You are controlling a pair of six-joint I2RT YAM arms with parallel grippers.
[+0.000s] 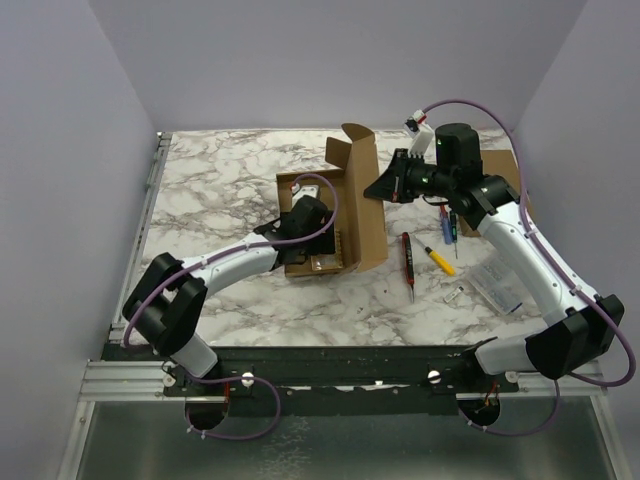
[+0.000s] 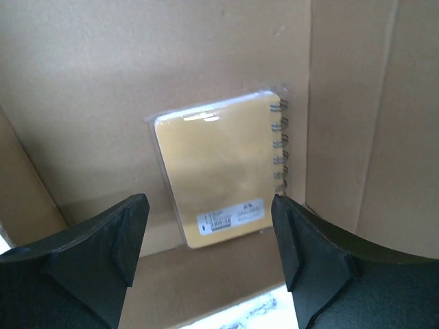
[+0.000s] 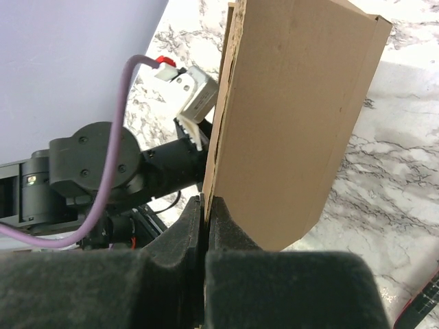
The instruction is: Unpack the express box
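The open cardboard box [image 1: 285,184] stands in the middle of the table, my left gripper down inside it, open. A spiral notebook [image 2: 219,161] in clear wrap, with a barcode label, lies on the box floor between and beyond its fingers. My right gripper is shut on the upright right-hand flap [image 3: 288,116] of the box, at its edge. In the top view the left arm hides much of the box's inside.
Right of the box lie a red-and-black screwdriver [image 1: 408,262], a yellow tool [image 1: 440,262], other screwdrivers, a clear plastic case [image 1: 497,287] and a cardboard piece [image 1: 515,190]. The marble table [image 1: 200,180] is clear at the back left.
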